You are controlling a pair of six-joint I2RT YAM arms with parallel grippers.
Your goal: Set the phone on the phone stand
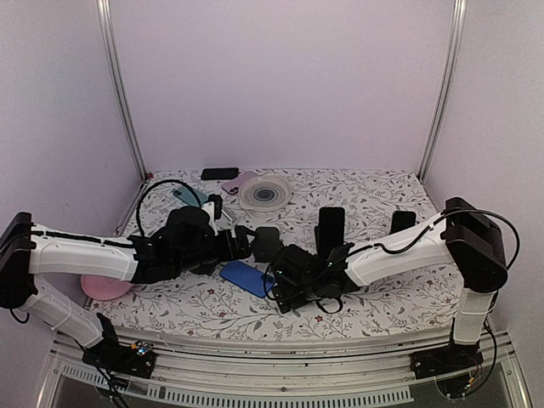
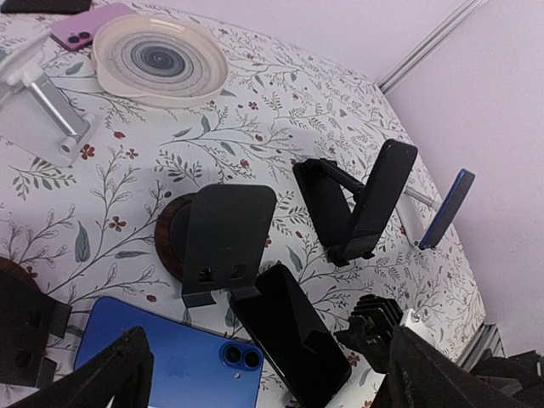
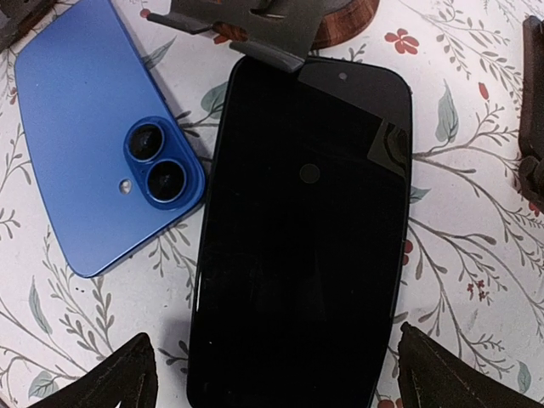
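Observation:
A black phone [image 3: 297, 238] [image 2: 293, 331] lies flat beside a blue phone [image 3: 93, 144] [image 1: 244, 277]. My right gripper [image 1: 282, 297] is open over the black phone; its fingers straddle the phone's near end in the right wrist view. A dark stand on a round base [image 2: 229, 238] stands just beyond the black phone's far end. Other stands [image 2: 378, 195] and a blue-edged one [image 2: 446, 208] are to the right. My left gripper [image 1: 238, 242] hangs open above the left side of the table, nothing between its fingers.
A clear round dish [image 2: 161, 59], a pink phone [image 2: 89, 25] and a silver stand [image 2: 51, 102] are toward the back. Another dark stand [image 2: 21, 327] is at left. A pink plate [image 1: 106, 287] lies at the table's left.

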